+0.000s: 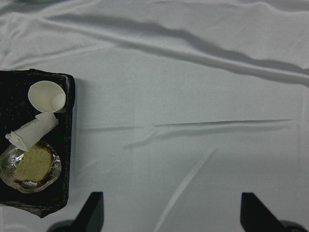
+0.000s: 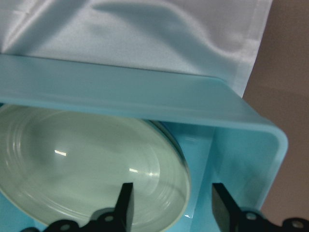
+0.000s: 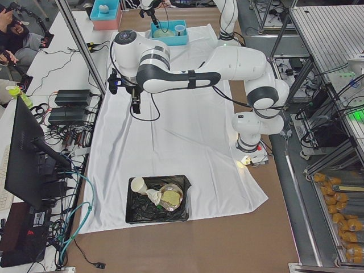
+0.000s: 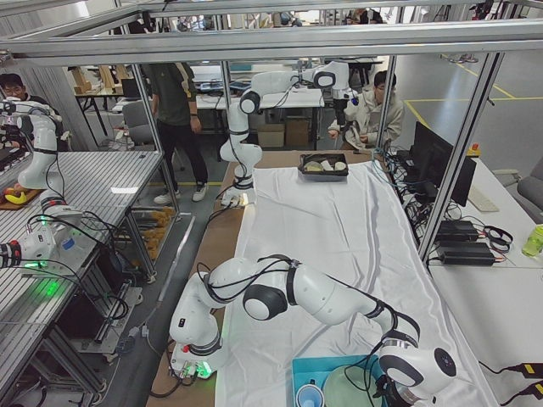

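Note:
A black lined tray [image 3: 136, 207] holds a white paper cup [image 1: 47, 96], a crumpled white paper item [image 1: 32, 131] and bread [image 1: 34, 163] on a clear plastic dish. My left gripper is open over the cloth, apart from the tray, nothing between its fingers. At the other end, a blue bin [image 2: 106, 84] holds pale green dishes [image 2: 82, 159] and a blue cup [image 4: 310, 397]. My right gripper is open over the bin's dish and inner side, nothing visible between its fingers.
The white cloth [image 3: 159, 148] is clear between bin and tray. A monitor [image 3: 25, 153], black boxes and cables line one side. Metal frame posts stand beside the table.

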